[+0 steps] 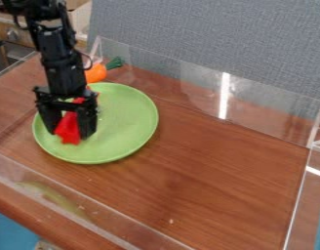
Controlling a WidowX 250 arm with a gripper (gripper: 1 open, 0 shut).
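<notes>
A green plate [124,137] lies on the wooden surface at the left. On it rests a red oblong object [69,131], largely covered by my black gripper [69,117], which is over it from above. The gripper's fingers straddle the red object, open as far as can be made out, though their tips are partly hidden.
An orange carrot with a green top [98,72] lies behind the plate, beside the arm. Clear plastic walls [261,117] edge the wooden surface [215,186]. The right half of the surface is clear.
</notes>
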